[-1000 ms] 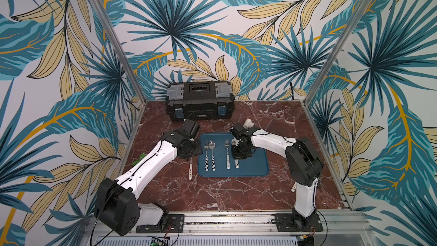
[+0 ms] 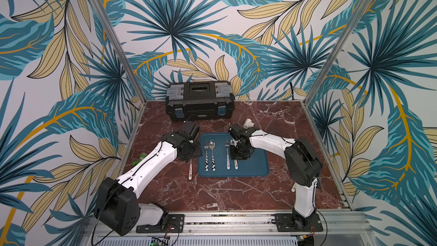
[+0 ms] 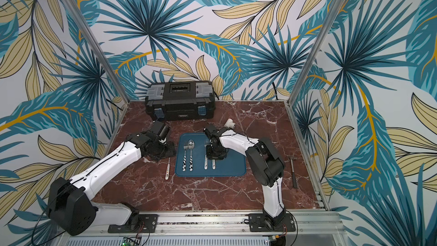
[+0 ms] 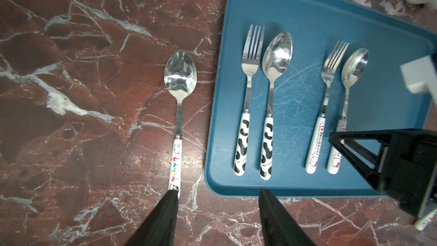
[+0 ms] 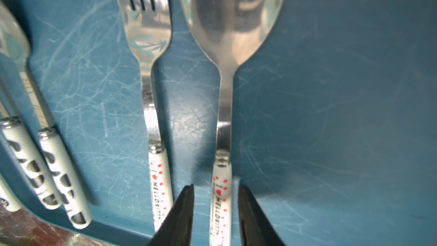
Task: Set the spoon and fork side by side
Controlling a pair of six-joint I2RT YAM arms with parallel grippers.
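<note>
On the blue tray [image 4: 291, 109], a Hello Kitty spoon [image 5: 224, 104] lies just right of a matching Hello Kitty fork [image 5: 150, 95], nearly parallel with a narrow gap. My right gripper is partly open, one finger on each side of that spoon's white handle, with space showing on both sides. Left of this pair are a cow-print fork [image 4: 247, 91] and a cow-print spoon [image 4: 270, 104], also close together. A third spoon [image 4: 179, 95] rests on the table outside the tray. Above the table there, my left gripper stands open and empty.
A black toolbox [image 2: 200, 101] stands at the back. Behind the tray lies a white object [image 2: 248, 123]; a hammer [image 3: 293, 173] is at the right edge. The tray's right side is bare.
The right gripper has shifted slightly left over the tray, and the Hello Kitty spoon's handle sits a touch nearer the fork. The left arm has hardly moved.
</note>
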